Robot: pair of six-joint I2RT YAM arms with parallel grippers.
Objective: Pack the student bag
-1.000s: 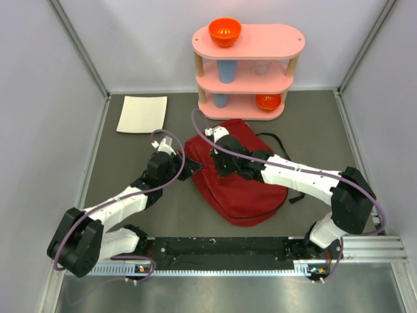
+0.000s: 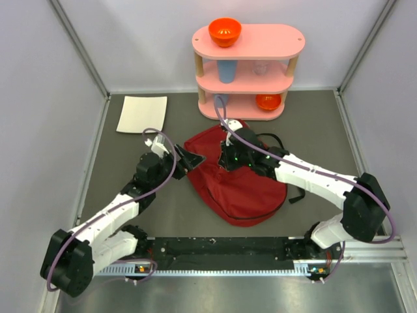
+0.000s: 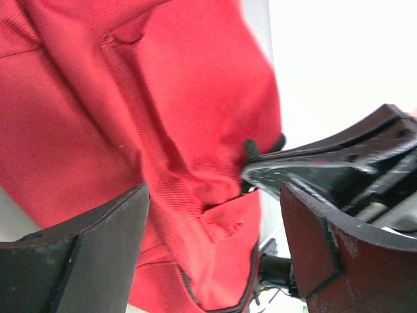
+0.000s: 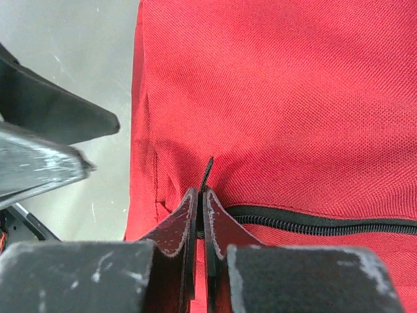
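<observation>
The red student bag (image 2: 244, 195) lies flat on the table, its black zipper (image 4: 326, 228) crossing the right wrist view. My right gripper is shut on a thin black zipper pull (image 4: 207, 171), whose tip sticks up between the fingertips. My left gripper stands open over the bag's left edge, red fabric showing between its spread fingers with neither finger closed on it. In the left wrist view the right gripper's dark fingers reach in from the right, by the zipper.
Behind the bag stands a pink shelf (image 2: 257, 40) with orange bowls (image 2: 225, 31) and blue cups (image 2: 227, 70). A white sheet (image 2: 142, 114) lies at the back left. A black strap (image 2: 297, 195) extends right of the bag. Front-left table is clear.
My left gripper has opened, let go of the bag's fabric and shifted slightly. The right gripper moved a little right.
</observation>
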